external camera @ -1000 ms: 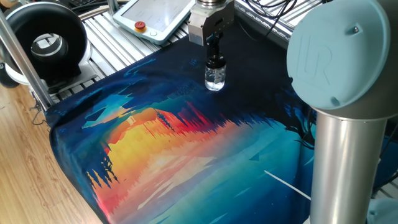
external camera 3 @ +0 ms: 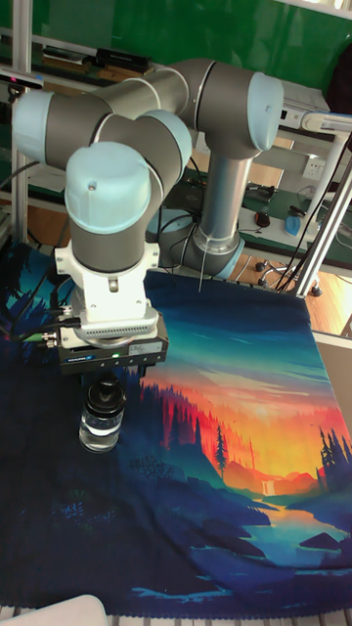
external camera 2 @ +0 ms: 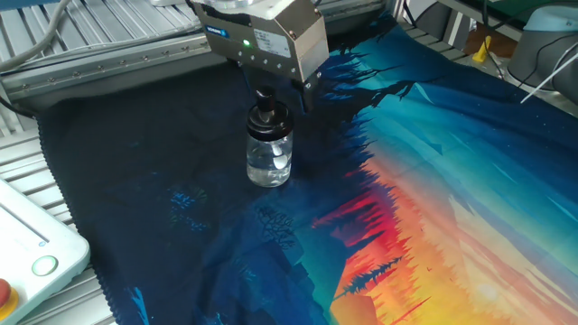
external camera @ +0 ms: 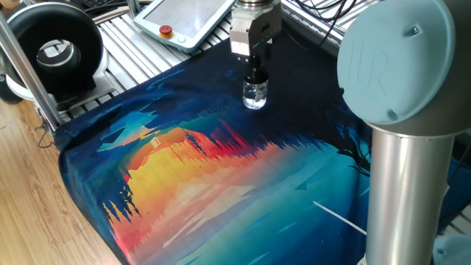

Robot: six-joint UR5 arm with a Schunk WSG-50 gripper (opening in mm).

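Observation:
A clear glass bottle (external camera 2: 270, 161) with a black collar and pump-like top (external camera 2: 266, 110) stands upright on the dark part of the printed cloth. Clear liquid shows inside it. My gripper (external camera 2: 278, 92) points down close over the bottle, fingers apart. In exterior view 2 one dark finger (external camera 2: 310, 95) shows to the right of the bottle's top, clear of it; the other is mostly hidden behind the top's left side. From exterior view 3 the bottle (external camera 3: 102, 423) appears just in front of the gripper body, which hides the fingers there.
The landscape cloth (external camera: 221, 199) covers the table, wrinkled and mostly bare. A teach pendant with a red button (external camera: 166, 32) lies at its edge. A black round device (external camera: 55, 51) stands at the left in exterior view 1. A thin white stick (external camera: 340, 218) shows near the arm.
In exterior view 1 my gripper has shifted a little to the right and slightly lower over the bottle. The bottle and cloth stay in place.

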